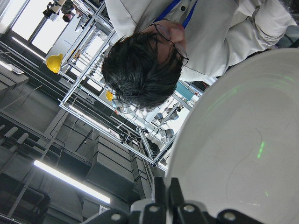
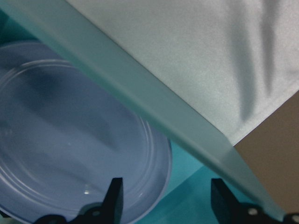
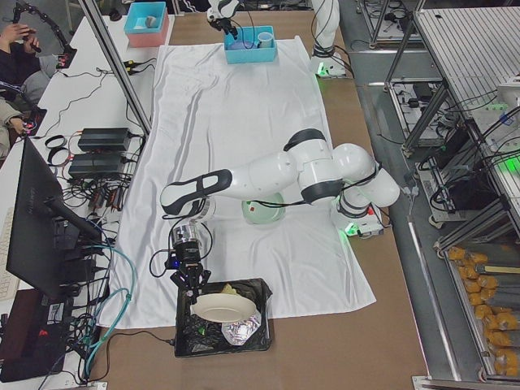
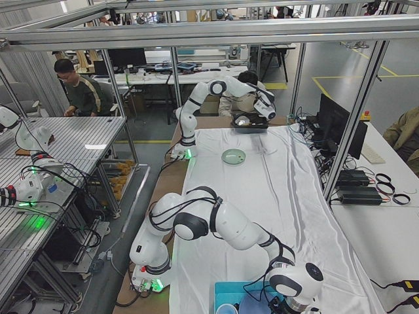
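Observation:
My left gripper (image 3: 192, 284) is shut on a white plate (image 3: 223, 307), held tilted over a black bin (image 3: 192, 337) lined with plastic, where foil (image 3: 241, 329) and other items lie; the left wrist view shows the plate's face beside the fingers (image 1: 175, 196). My right gripper is open over a turquoise bin (image 4: 229, 288); its fingers stand either side of the edge of a translucent bluish lid or dish (image 2: 70, 135) inside, and the bin's rim (image 2: 117, 79) crosses that view.
A green plate (image 4: 233, 156) lies on the white cloth (image 3: 236, 106), whose middle is otherwise fairly clear. A white cup (image 3: 265, 39) sits in the turquoise bin. Monitors and cables line the table's side; people sit beyond the frame.

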